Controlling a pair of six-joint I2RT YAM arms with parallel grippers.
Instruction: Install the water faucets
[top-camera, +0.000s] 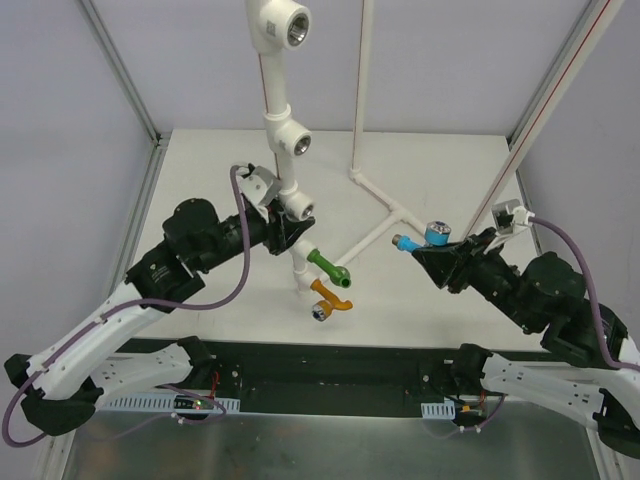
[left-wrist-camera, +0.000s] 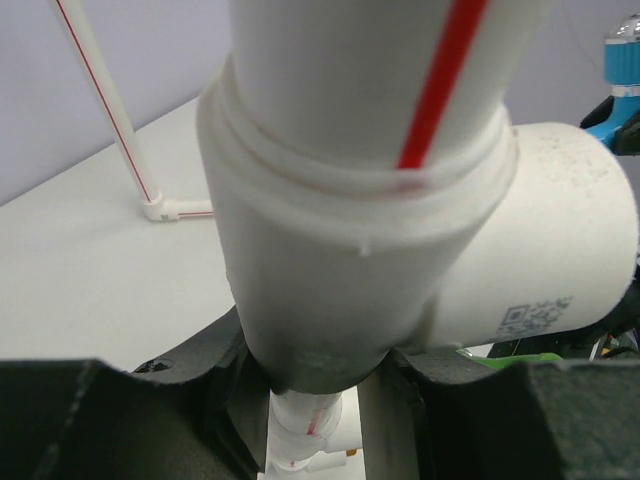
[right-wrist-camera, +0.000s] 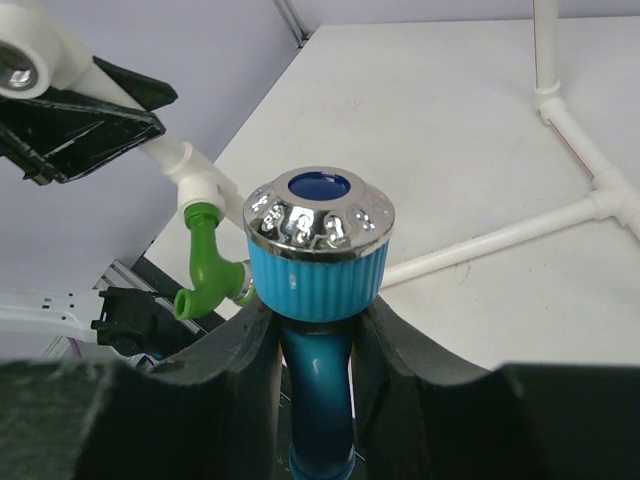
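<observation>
My left gripper (top-camera: 292, 228) is shut around the white upright pipe (top-camera: 281, 140) at one of its side-outlet joints. In the left wrist view its dark fingers (left-wrist-camera: 225, 385) press on both sides of the joint (left-wrist-camera: 310, 260). Below that, a green faucet (top-camera: 329, 268) and an orange faucet (top-camera: 331, 300) stick out of the lower outlets. Out to the right, my right gripper (top-camera: 430, 258) is shut on a blue faucet (right-wrist-camera: 318, 270) with a silver-topped knob. The blue faucet's threaded end (top-camera: 402, 241) points left toward the pipe, clear of it.
More open outlets (top-camera: 297, 28) line the upper part of the pipe. Thin white base pipes (top-camera: 368, 240) run over the white tabletop (top-camera: 230, 320), joined to another upright (top-camera: 362, 80). The tabletop's front middle is bare.
</observation>
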